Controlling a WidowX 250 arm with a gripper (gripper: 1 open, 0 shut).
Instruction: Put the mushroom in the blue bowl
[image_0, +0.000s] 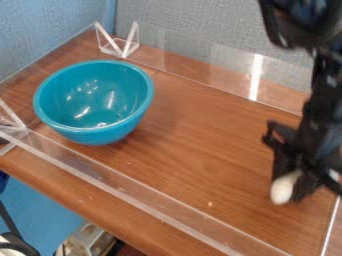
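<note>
The teal-blue bowl (96, 92) stands upright at the left of the wooden table, and its visible inside is empty. Far over on the right, the black gripper (297, 180) is shut on the white mushroom (283, 188). Part of the mushroom pokes out at the gripper's lower left, while the fingers hide the rest. Blur on the arm leaves the fingertips unclear. A wide stretch of table lies between bowl and gripper.
Bare wooden table (187, 150) fills the middle. Clear strips run along its front and back edges, with a clear plastic bracket (118, 42) behind the bowl. Below the front left edge are cables and gear.
</note>
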